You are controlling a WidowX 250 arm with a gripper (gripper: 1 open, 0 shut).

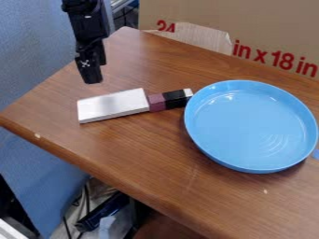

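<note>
My black gripper (90, 69) hangs at the upper left over the wooden table, behind the white end of a long flat object (110, 105). That object lies diagonally, white at the left, then maroon, then black and a small light tip at the right, by the rim of a blue plate (249, 161). I cannot tell whether the gripper is open or shut.
The wooden table (137, 154) has clear room at the front and behind the long object. A cardboard box (256, 28) stands along the back. The table's left edge drops to a blue surface and clutter below.
</note>
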